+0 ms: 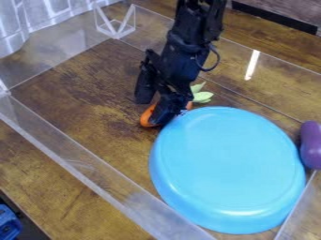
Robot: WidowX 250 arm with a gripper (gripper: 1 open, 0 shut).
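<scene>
A black robot arm reaches down from the top centre, its gripper [167,105] low over an orange carrot with a pale green top [198,97]. The carrot's orange body [150,118] lies on the dark wooden surface, partly covered by the gripper. Whether the fingers are open or closed on it cannot be made out.
A large blue plate [226,171] fills the lower right, close to the carrot. A purple eggplant [311,145] lies at the right edge. Clear plastic walls border the workspace, a blue object [7,225] sits at lower left, and the left of the surface is bare.
</scene>
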